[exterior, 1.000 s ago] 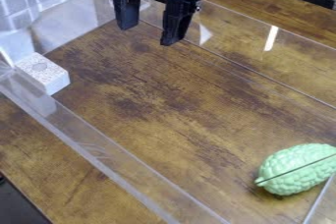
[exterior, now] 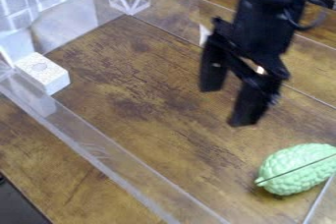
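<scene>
My black gripper (exterior: 226, 90) hangs open over the middle-right of the wooden floor of a clear-walled box, blurred, with nothing seen between its fingers. A green textured oblong object (exterior: 297, 167) lies at the lower right, below and right of the gripper, apart from it. A small white block (exterior: 42, 73) rests at the left beside the clear wall.
Clear plastic walls (exterior: 92, 159) bound the wooden surface (exterior: 144, 110). A light object at the back is partly hidden behind the arm. The middle-left of the floor is clear. A pale curtain (exterior: 39, 2) hangs at the back left.
The gripper has moved right and down from the back of the box toward the green object. The green object and white block have not visibly moved.
</scene>
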